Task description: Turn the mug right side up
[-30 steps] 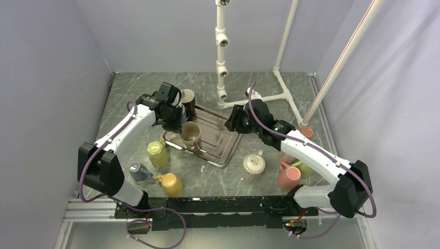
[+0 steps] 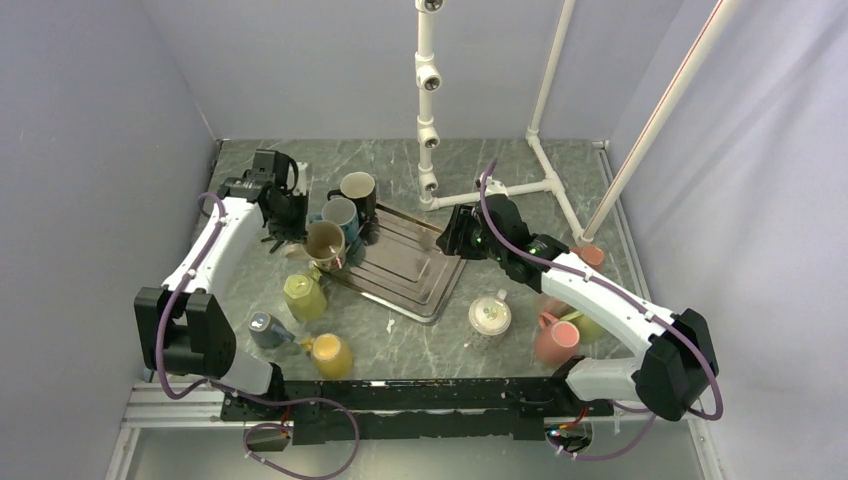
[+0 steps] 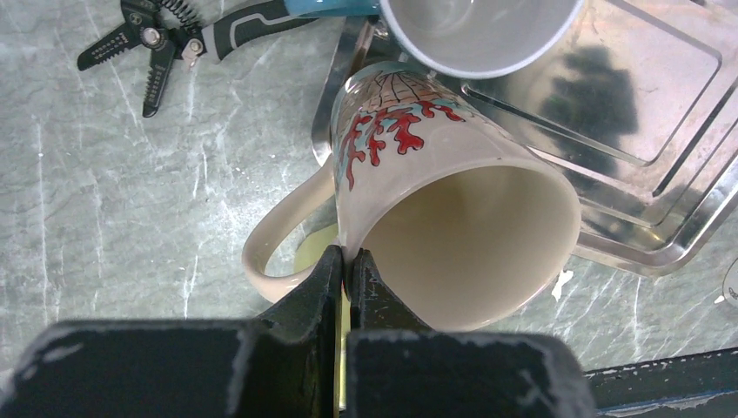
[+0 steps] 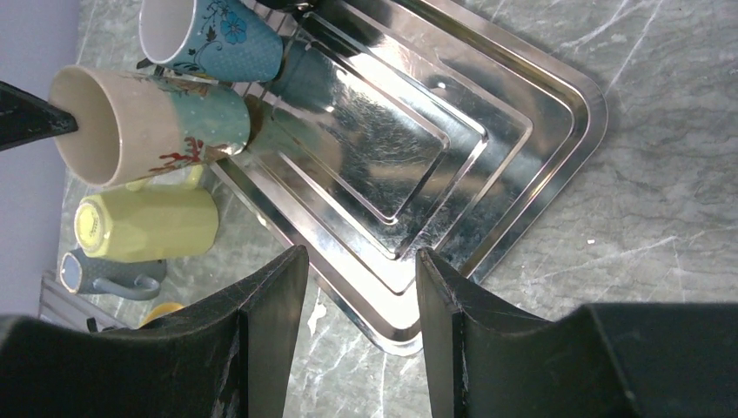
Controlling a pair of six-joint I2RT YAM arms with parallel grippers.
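Note:
A cream mug with a coral pattern (image 2: 326, 246) is at the left end of the steel tray (image 4: 557, 200), tilted, its opening toward my left gripper in the right wrist view. My left gripper is shut on this mug's rim (image 3: 513, 164); the handle (image 3: 280, 218) points left in the left wrist view. A blue floral mug (image 4: 228, 42) is beside it. My right gripper is over the tray's right part, part open, nothing between its fingers.
Green (image 2: 304, 295), grey-blue (image 2: 270, 330) and yellow (image 2: 331, 357) mugs lie at front left. A black mug (image 2: 360, 188) stands behind. A lidded cup (image 2: 489, 315) and pink mugs (image 2: 555, 344) are at right. Pliers (image 3: 155, 39) lie left. The tray's middle is clear.
My left gripper and the cream mug have moved left, from over the tray to its left end, uncovering the blue mug in the top view. The right arm has barely moved.

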